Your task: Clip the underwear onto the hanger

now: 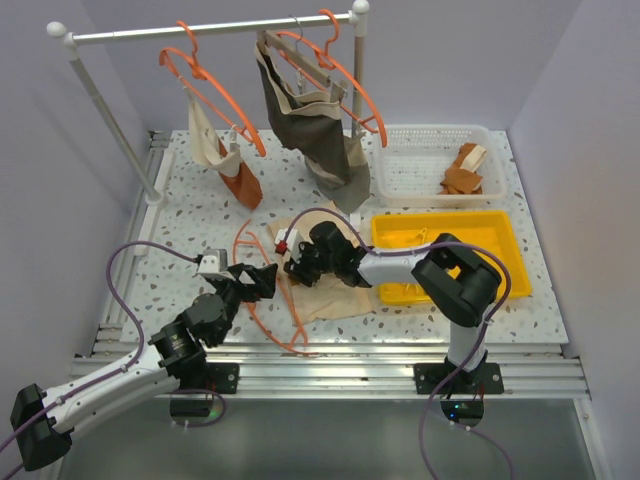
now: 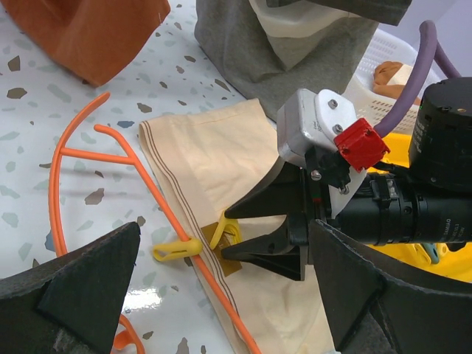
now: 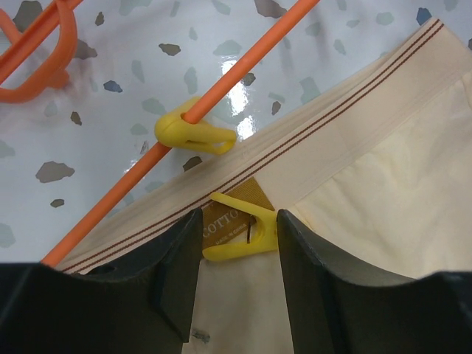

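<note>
Cream underwear with a striped band and brown COTTON label lies flat on the table. Along its left edge lies an orange hanger with a yellow clip on its bar. A second yellow clip rests on the label between the fingers of my right gripper, which are part open; whether they grip it is unclear. My left gripper hovers open just left of it, over the hanger, nothing between its fingers.
A rack with hung garments stands behind. A white basket with brown cloth is at back right, a yellow tray at right. Speckled table shows at left.
</note>
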